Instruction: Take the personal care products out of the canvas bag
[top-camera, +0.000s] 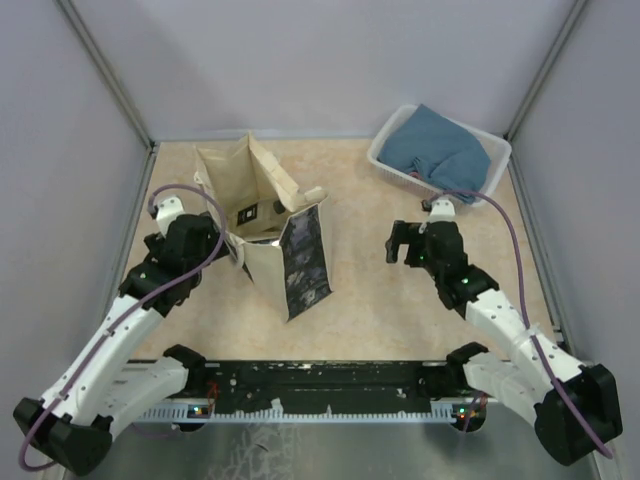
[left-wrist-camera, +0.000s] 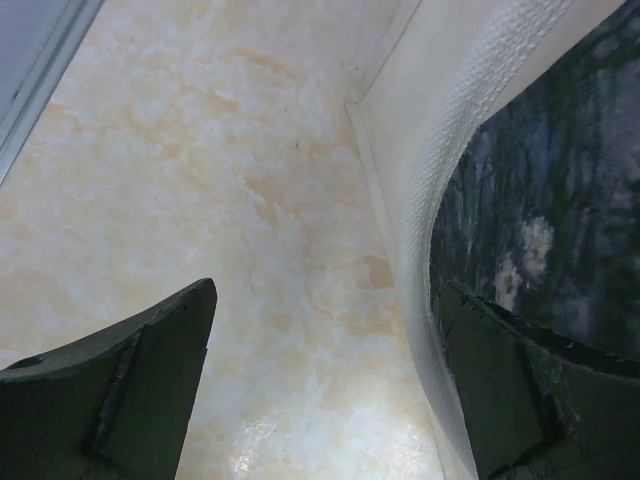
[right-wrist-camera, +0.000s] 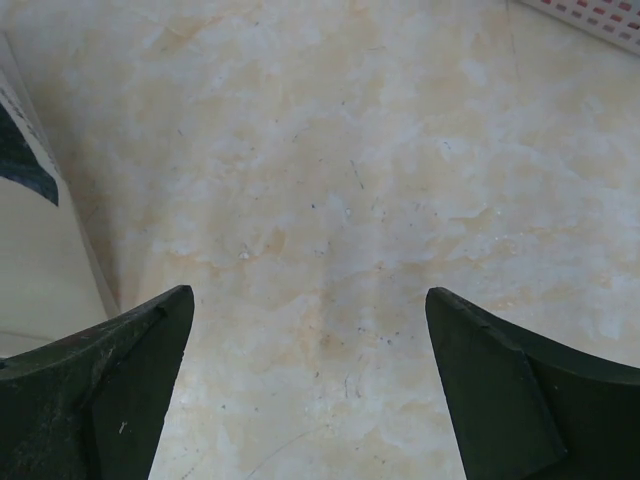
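Observation:
The cream canvas bag (top-camera: 268, 270) stands open-topped left of the table's middle, a dark printed panel (top-camera: 305, 262) on its side. Inside, a small black-and-white patch (top-camera: 247, 214) shows; I cannot make out which products lie deeper. My left gripper is open at the bag's left side. In the left wrist view, a pale woven strap or edge of the bag (left-wrist-camera: 425, 230) runs down close to its right finger (left-wrist-camera: 510, 375), whether touching I cannot tell. Over bare table to the right of the bag, my right gripper hangs open and empty.
At the back right, a white plastic basket (top-camera: 381, 137) holds a folded blue cloth (top-camera: 435, 145). Bare marbled table (top-camera: 365, 300) lies between the bag and the right arm. Walls close in the table at the back and both sides.

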